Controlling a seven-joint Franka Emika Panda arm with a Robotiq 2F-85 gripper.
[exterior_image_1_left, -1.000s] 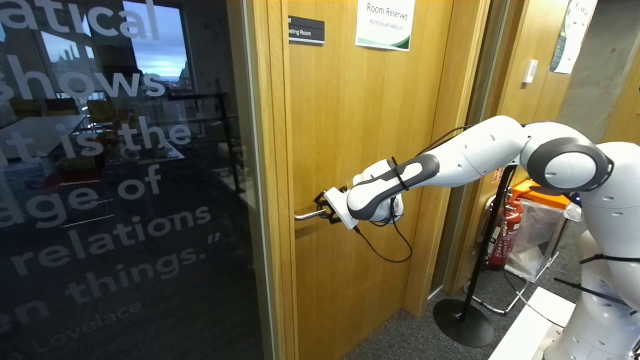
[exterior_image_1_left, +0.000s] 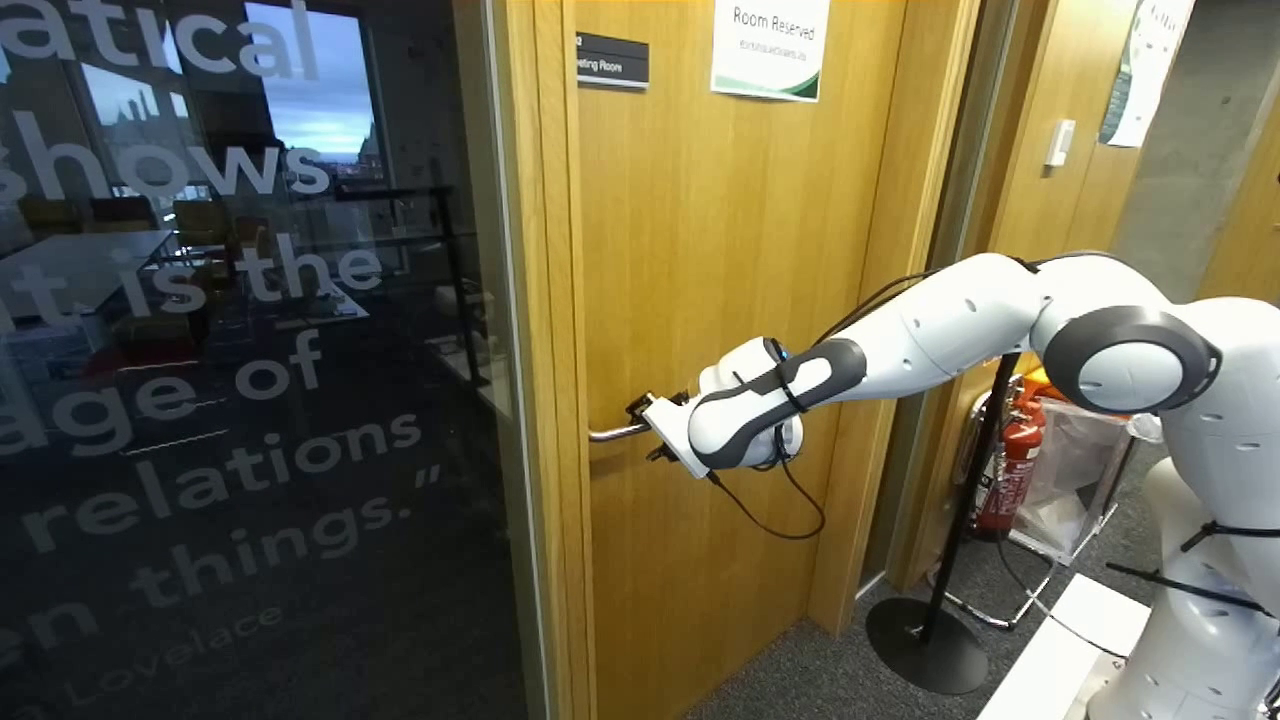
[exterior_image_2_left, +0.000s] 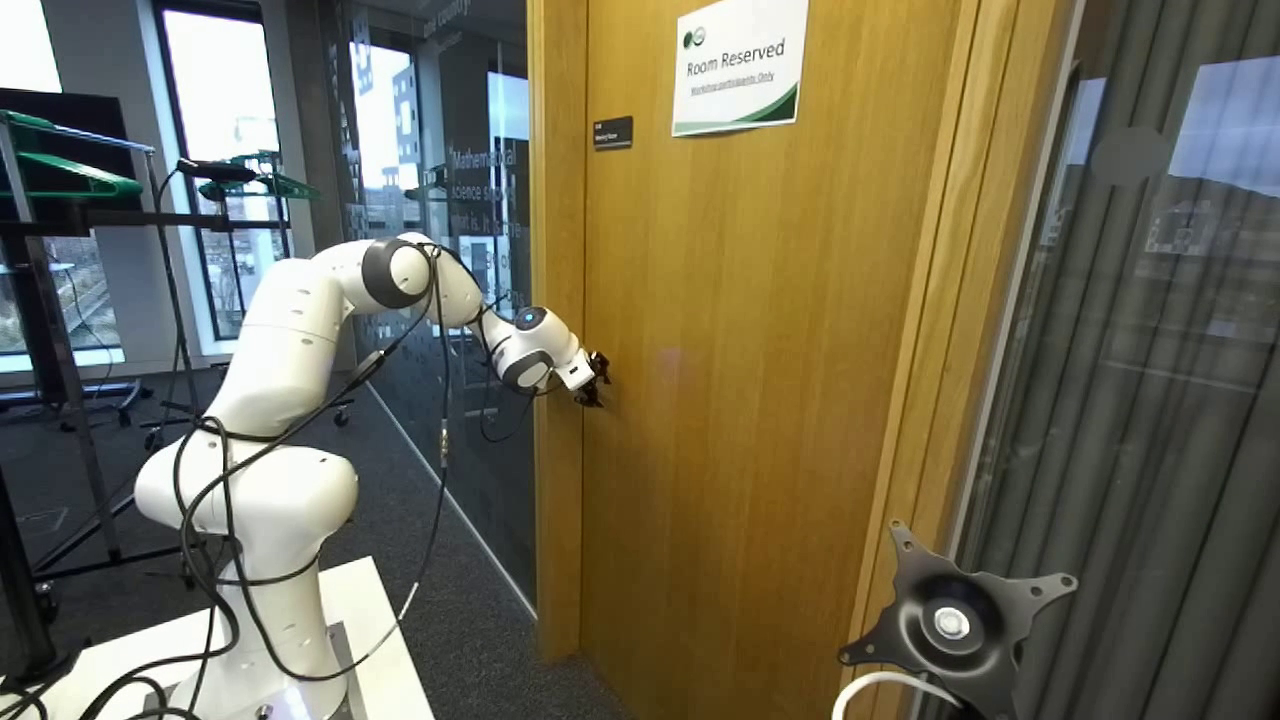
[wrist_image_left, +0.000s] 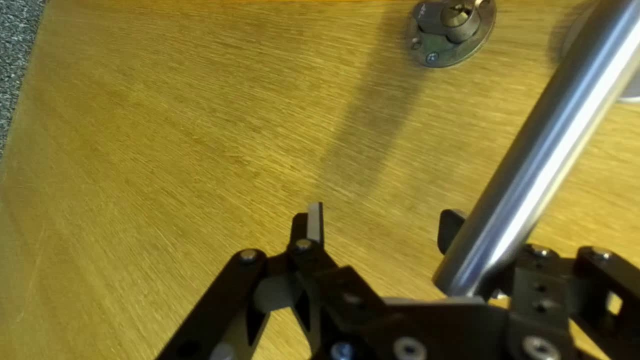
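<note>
A wooden door (exterior_image_1_left: 732, 240) carries a silver lever handle (exterior_image_1_left: 615, 433) near its left edge. My gripper (exterior_image_1_left: 651, 432) is at the handle's free end, fingers parted. In the wrist view the metal handle bar (wrist_image_left: 540, 150) slants down from the upper right, its end overlapping the right-hand finger. The left fingertip (wrist_image_left: 313, 225) stands well apart from the bar, with bare door showing between the fingers. Whether the bar touches the right finger, I cannot tell. Exterior view 2 shows the gripper (exterior_image_2_left: 600, 378) close to the door's left edge, the handle hidden there.
A lock cylinder (wrist_image_left: 457, 24) sits on the door beside the handle. Left of the door runs a dark glass wall (exterior_image_1_left: 264, 516). A black post base (exterior_image_1_left: 926, 644) and a red fire extinguisher (exterior_image_1_left: 1011, 468) stand to the right. Carpet before the door is clear.
My hand has moved slightly down and the arm has lowered with it. The fingers look farther apart around the handle's end. Door and handle look unchanged.
</note>
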